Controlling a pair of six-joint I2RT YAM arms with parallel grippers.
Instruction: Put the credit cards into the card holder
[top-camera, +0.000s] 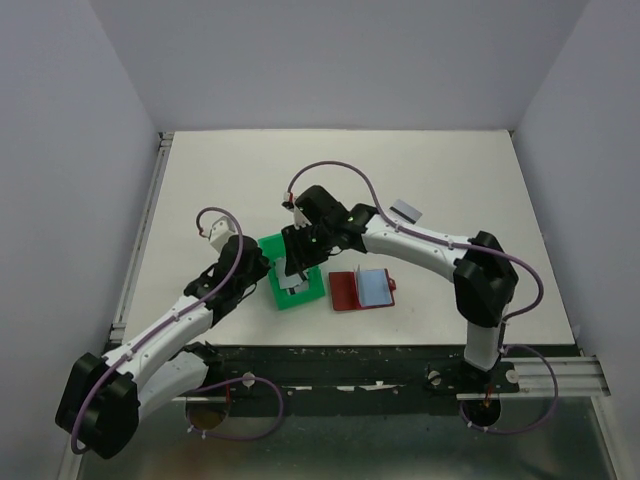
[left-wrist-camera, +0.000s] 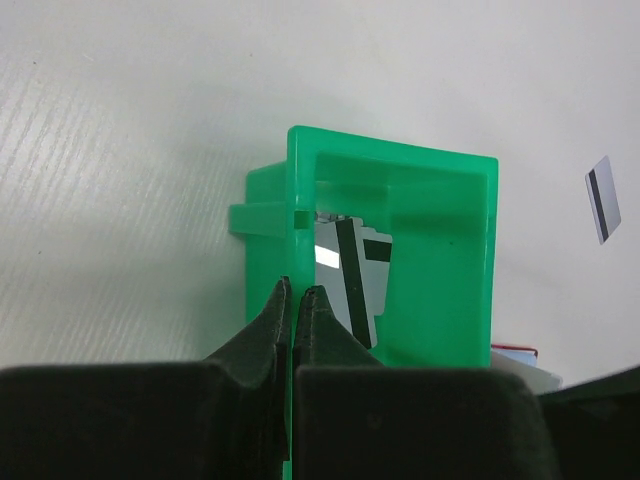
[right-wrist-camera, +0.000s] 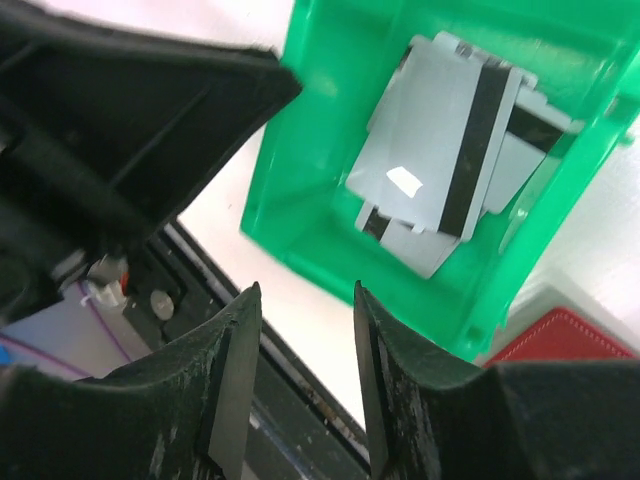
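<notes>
Grey and white cards with dark stripes lie overlapping in the green box (right-wrist-camera: 310, 190); the top card (right-wrist-camera: 425, 140) shows plainly in the right wrist view. My left gripper is shut on the box's side wall, which shows as a green strip between its fingers. Over the box hangs my right gripper, fingers apart and nothing between them, with the cards ahead of its tips. To the right of the box, the red card holder (top-camera: 344, 291) lies opened out, its pale inner sleeve (top-camera: 375, 288) on the right side.
Another card (top-camera: 406, 211) lies alone on the white table (top-camera: 230, 165), toward the back right. Both grippers are close together at the box. The back and right of the table are mostly clear.
</notes>
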